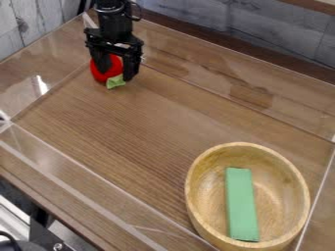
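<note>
My black gripper (113, 49) hangs at the upper left of the table, right over a red round object (105, 69) with a small green part at its lower right, which looks like a tomato or a toy. The fingers reach down around or just over the red object and partly hide it; whether they touch it or grip it is too small to tell.
A tan oval bowl (210, 191) with a green bar (241, 204) in it sits at the lower right. The wooden table (157, 127) is clear in the middle and upper right. Its left edge and a grey wall bound the left side.
</note>
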